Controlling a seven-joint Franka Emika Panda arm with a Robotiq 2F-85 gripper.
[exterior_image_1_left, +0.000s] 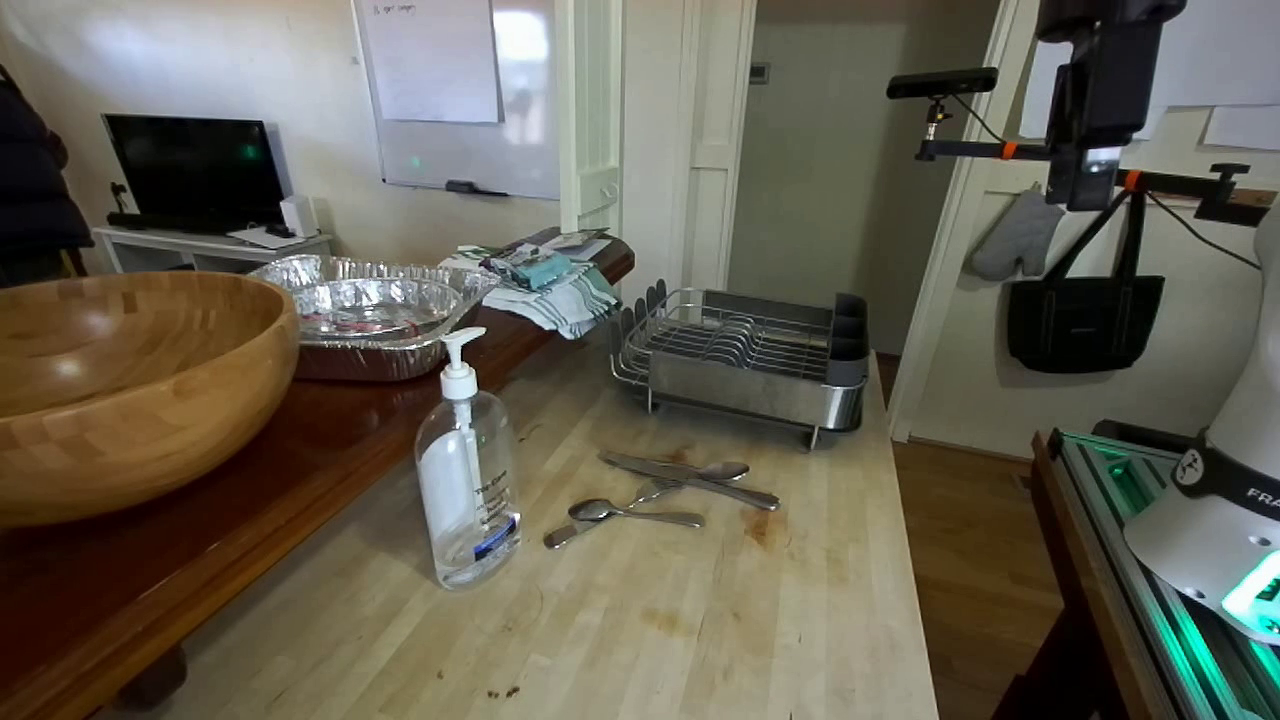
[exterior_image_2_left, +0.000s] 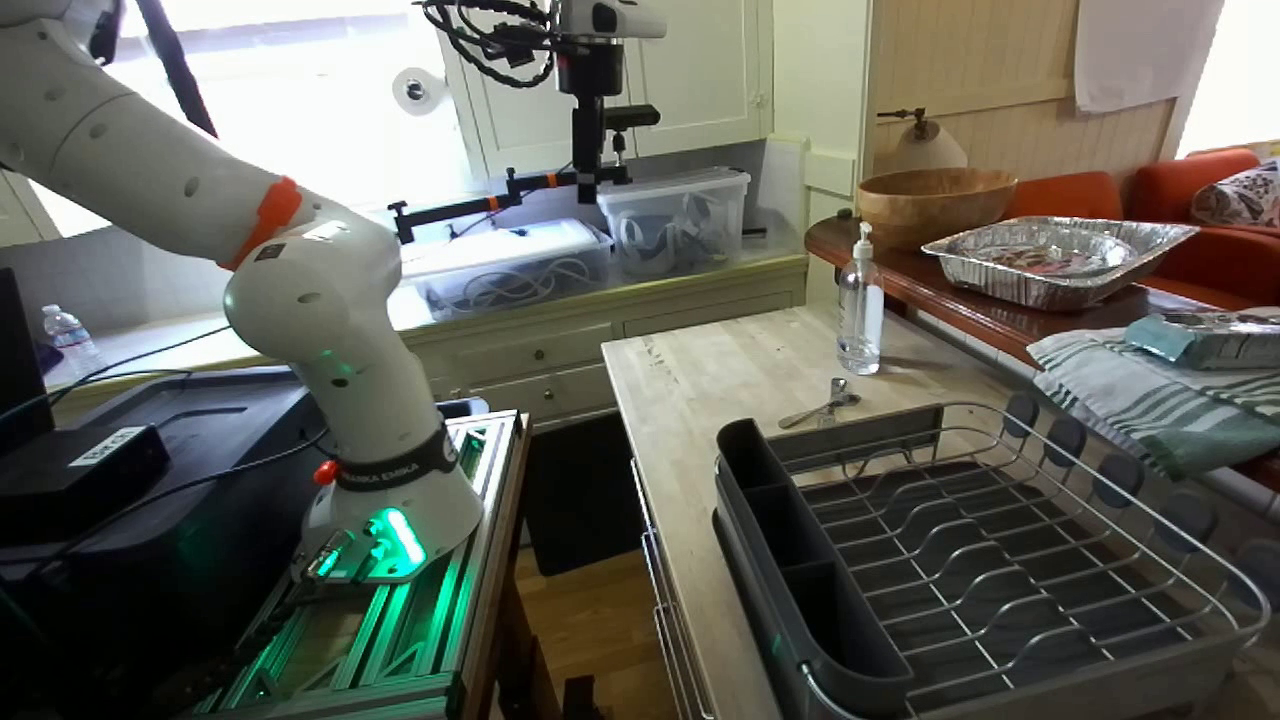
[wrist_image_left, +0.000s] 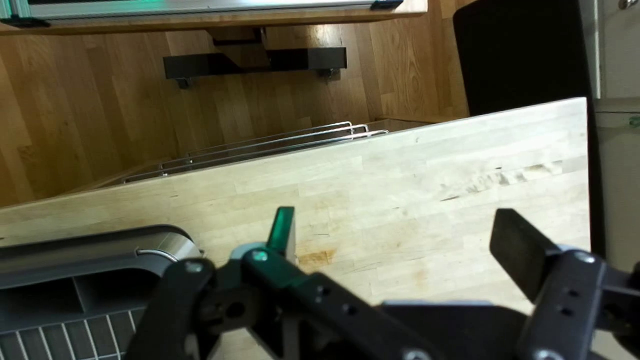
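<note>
High above the counter, my gripper is open, its two dark fingers wide apart with only bare wood below and between them. In exterior view 1 the gripper hangs at the upper right, and in exterior view 2 the gripper is at the top centre. A loose pile of cutlery lies on the counter: a knife crosses a longer spoon, and a smaller spoon rests across that spoon's handle. Beyond them stands a dish rack with a dark cutlery holder, whose visible compartments look empty.
A clear pump bottle stands near the cutlery. The raised brown table holds a wooden bowl, foil trays and a striped towel. Much of the counter is bare, with a few stains.
</note>
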